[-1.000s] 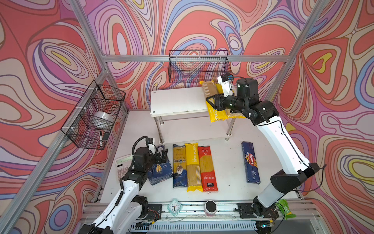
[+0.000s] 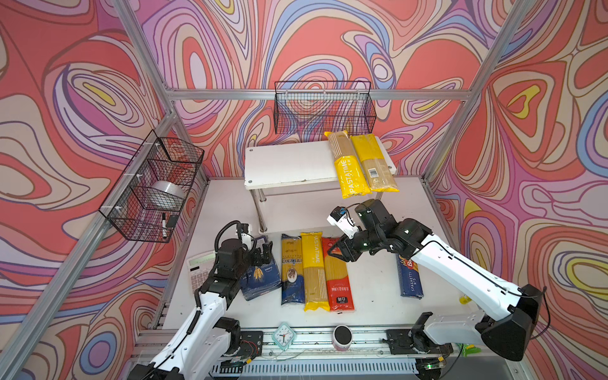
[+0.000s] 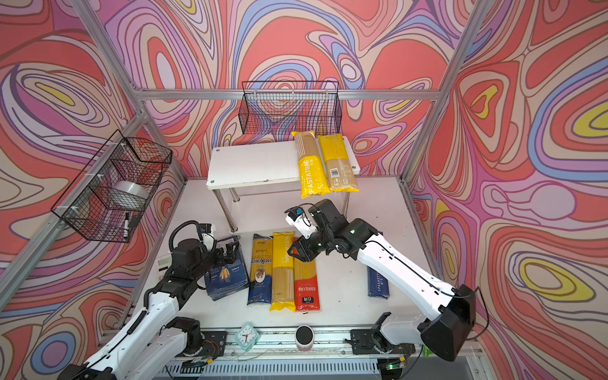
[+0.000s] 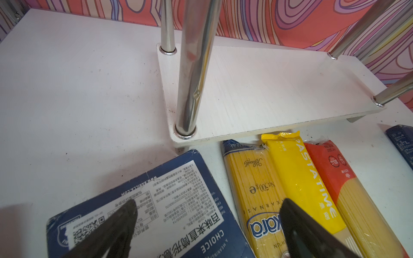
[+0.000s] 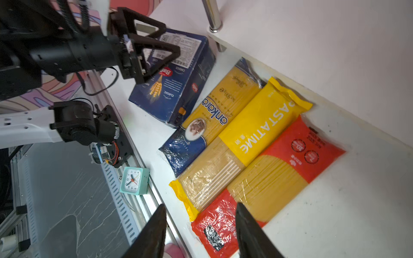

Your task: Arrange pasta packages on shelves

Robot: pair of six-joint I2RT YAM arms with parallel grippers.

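Two yellow pasta packs (image 2: 347,164) lie side by side at the top shelf's (image 2: 288,164) right end. Below, in front of the shelf, lie an Ankara pack (image 5: 202,124), a Pastatime pack (image 5: 253,133), a red pack (image 5: 284,172), blue boxes (image 5: 172,86) and a Barilla spaghetti pack (image 2: 410,278) farther right. My right gripper hangs over the red and Pastatime packs, fingers apart, nothing between them. My left gripper (image 2: 259,253) stays over the blue boxes; in the left wrist view its blurred fingers are apart with nothing held.
Wire baskets (image 2: 152,183) hang at left and at back (image 2: 324,110). The top shelf's left part is bare, as is the lower board (image 4: 275,86). A clock (image 2: 283,335) and cup (image 2: 342,335) sit at the front edge.
My right arm has come down from the packs on the top shelf to over the row below. The left arm has not moved.
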